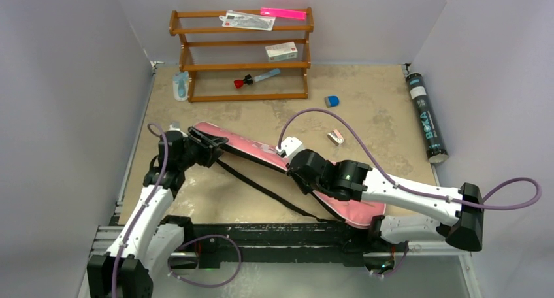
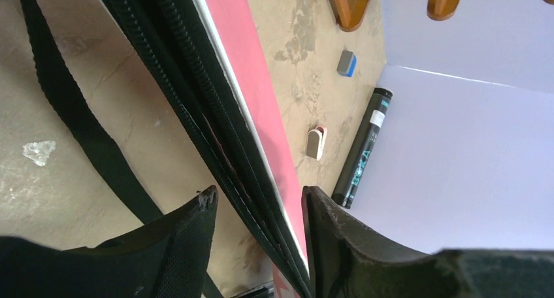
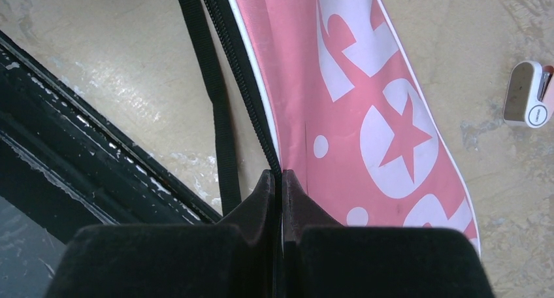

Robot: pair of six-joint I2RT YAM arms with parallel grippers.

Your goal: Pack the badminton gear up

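A long pink racket bag [image 1: 353, 210] with white patterns lies diagonally across the table, its black strap [image 1: 261, 190] loose below it. My left gripper is open above the bag's far-left end, with the zipped edge [image 2: 215, 121] running between and beyond its fingers. My right gripper is shut at the zipped edge near the bag's middle, the black zipper band running into the fingertips. The black BOKA tube [image 1: 424, 118] lies along the right side.
A wooden rack [image 1: 242, 97] with small packages is at the back. A blue eraser-like block [image 1: 332, 101] and a small white stapler-like item [image 1: 335, 137] lie behind the bag. Free table shows at the back right.
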